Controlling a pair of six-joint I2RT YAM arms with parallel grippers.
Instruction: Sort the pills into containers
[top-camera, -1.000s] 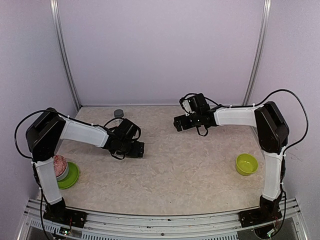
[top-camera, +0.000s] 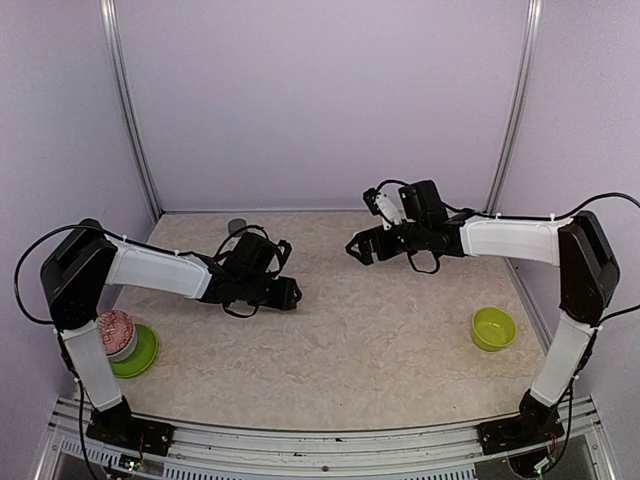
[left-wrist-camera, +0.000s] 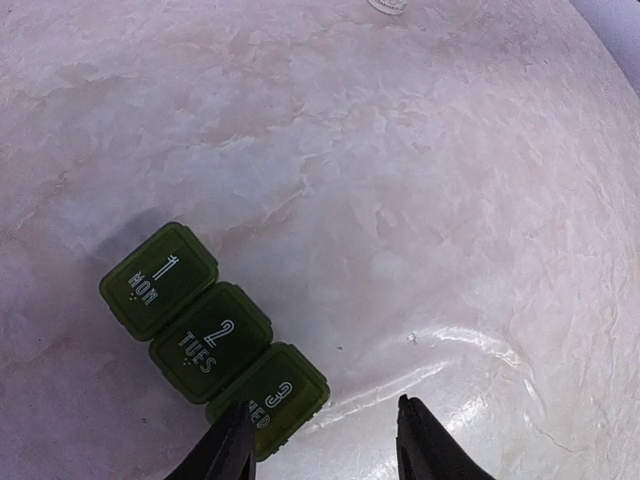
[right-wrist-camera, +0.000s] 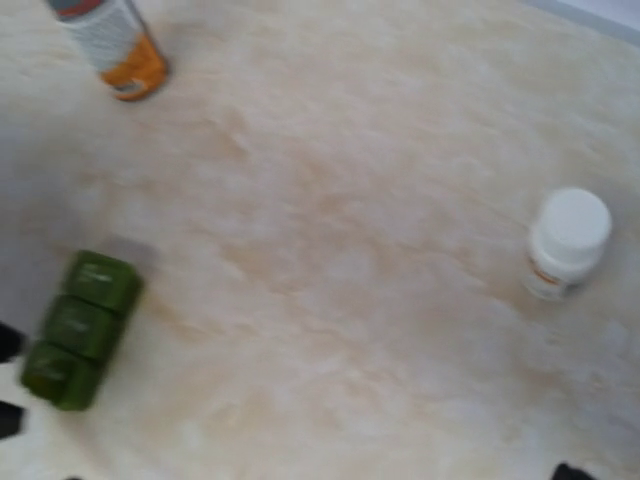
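Observation:
A green pill organizer (left-wrist-camera: 212, 341) marked MON, TUES and WED lies on the table, its lids closed. My left gripper has its fingers apart; one overlaps the WED end in the left wrist view, and only bare table and the organizer's corner show between them. In the right wrist view, the left fingertips stand beside the organizer (right-wrist-camera: 80, 330). A small white bottle (right-wrist-camera: 568, 243) with a white cap stands upright. Above the table, my right gripper is wide open and empty, its tips barely in view. No loose pills are visible.
A grey-capped bottle (top-camera: 237, 226) stands at the back left; its orange label (right-wrist-camera: 134, 72) shows in the right wrist view. At left, a pink-patterned bowl (top-camera: 116, 331) is by a green plate (top-camera: 148, 352). A yellow-green bowl (top-camera: 493, 328) sits at right. The front middle is clear.
My left gripper has shifted slightly to the right. The right arm's elbow and forearm have moved to the right, while its gripper stays near the back middle.

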